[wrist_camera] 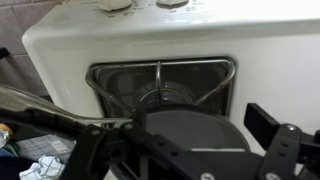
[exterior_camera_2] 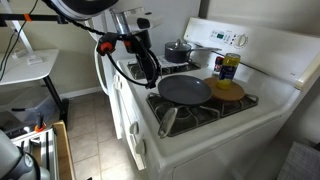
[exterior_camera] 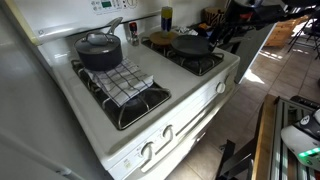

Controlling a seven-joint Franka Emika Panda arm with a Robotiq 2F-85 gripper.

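A dark frying pan (exterior_camera_2: 185,91) rests on the stove's burner grate, its handle (exterior_camera_2: 168,122) sticking out toward the stove's front edge. My gripper is open in the wrist view, with the dark pan (wrist_camera: 190,128) below and beyond its spread fingers (wrist_camera: 262,124). The pan's handle (wrist_camera: 45,104) runs off to the left there, outside the fingers. From exterior view 2, the gripper (exterior_camera_2: 150,74) hangs above the front edge of the stove, beside the pan and apart from it.
At the stove's other end stand a lidded pot (exterior_camera: 100,50) and a striped towel (exterior_camera: 123,81) lying over the grate. Behind the pan are a brown round board (exterior_camera_2: 228,90) and a yellow-labelled bottle (exterior_camera_2: 229,70). Knobs (exterior_camera: 167,132) line the stove's front.
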